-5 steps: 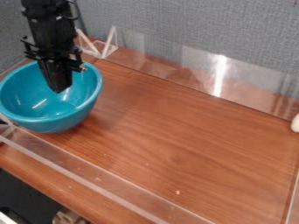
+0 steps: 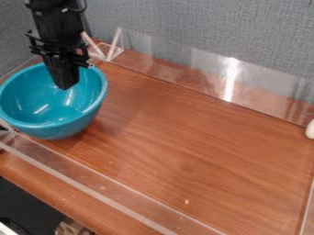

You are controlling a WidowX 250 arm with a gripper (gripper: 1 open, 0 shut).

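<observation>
A large teal bowl (image 2: 55, 110) stands at the left end of the wooden table. My black gripper (image 2: 61, 72) hangs over it, its lower end reaching down to the bowl's back rim and into its upper part. The fingers are dark and overlap, so their spacing and anything between them cannot be made out.
The wooden table (image 2: 203, 147) is clear to the middle and right. A white rack-like object (image 2: 105, 46) stands behind the gripper. A white object (image 2: 309, 128) sits at the right edge. A clear panel runs along the back, and a clear strip along the front.
My gripper has shifted slightly upward over the last second. The bowl has stayed in about the same place.
</observation>
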